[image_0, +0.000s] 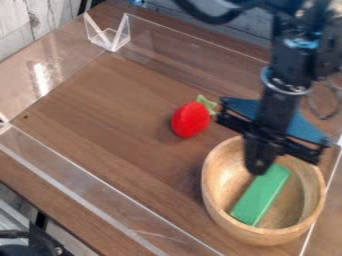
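My gripper (263, 146) hangs over the upper part of a wooden bowl (223, 205), its fingertips low at the bowl's back; it looks shut, with nothing visible between its fingers. A green block (261, 195) lies inside the bowl. A red strawberry-like object (190, 119) with green leaves lies on the table, left of the gripper and behind the bowl.
The wooden table (100, 110) is clear on the left. A clear plastic piece (108, 31) stands at the back left. Walls border the back and left, and a rail edge runs along the front left.
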